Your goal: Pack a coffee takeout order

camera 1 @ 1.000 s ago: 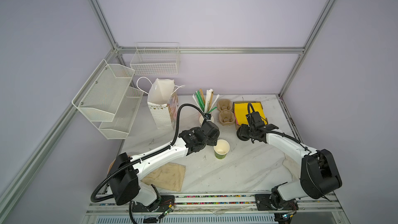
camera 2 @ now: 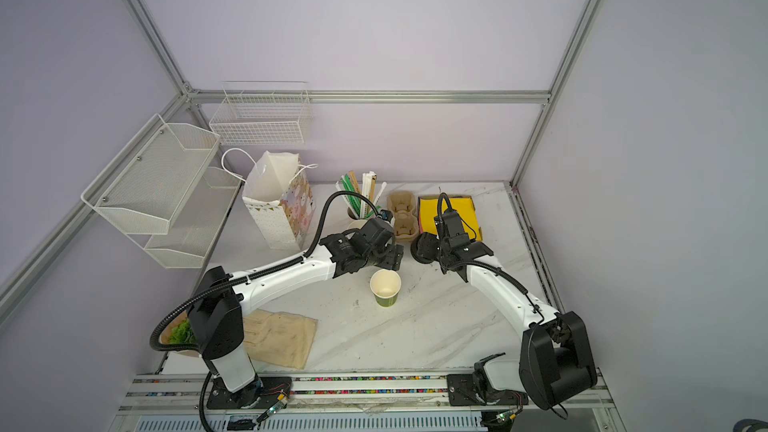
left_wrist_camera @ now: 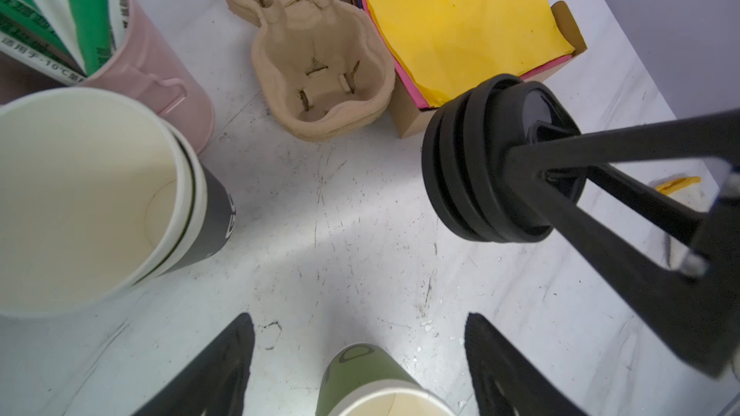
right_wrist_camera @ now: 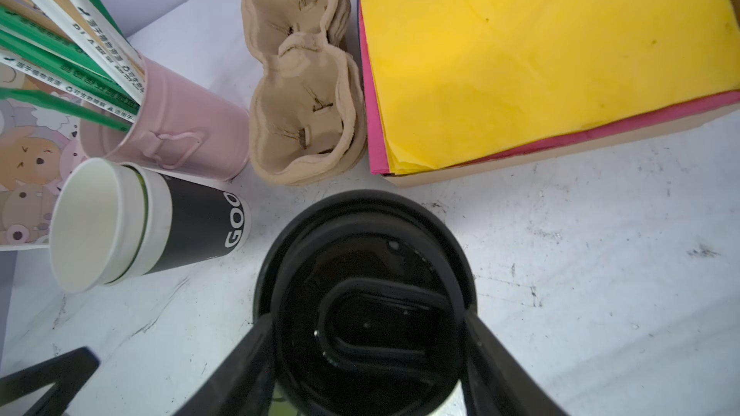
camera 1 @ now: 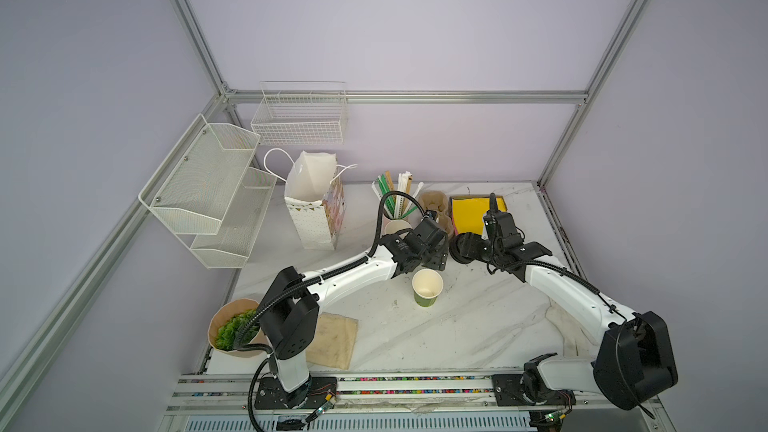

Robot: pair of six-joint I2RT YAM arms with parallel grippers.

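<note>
A stack of black lids (left_wrist_camera: 481, 158) is held between the fingers of my right gripper, above the counter in front of the yellow sheets (right_wrist_camera: 543, 46). My left gripper is open and empty, over a green paper cup (camera 1: 427, 292) standing at the middle of the counter. More nested cups (right_wrist_camera: 196, 223) stand behind it, beside the pink straw holder (right_wrist_camera: 204, 131). A stacked cardboard cup carrier (right_wrist_camera: 300, 119) sits at the back, and a white paper bag (camera 1: 312, 208) stands at the back left.
White mesh baskets (camera 1: 200, 184) hang at the left. A folded beige cloth (camera 2: 280, 336) and a bowl of greens (camera 1: 232, 328) are at the front left. The front right of the marble counter (camera 1: 480, 328) is mostly clear.
My left arm has moved to the right and toward the back, toward the lids. My right gripper, with the lids, has shifted slightly up and to the right.
</note>
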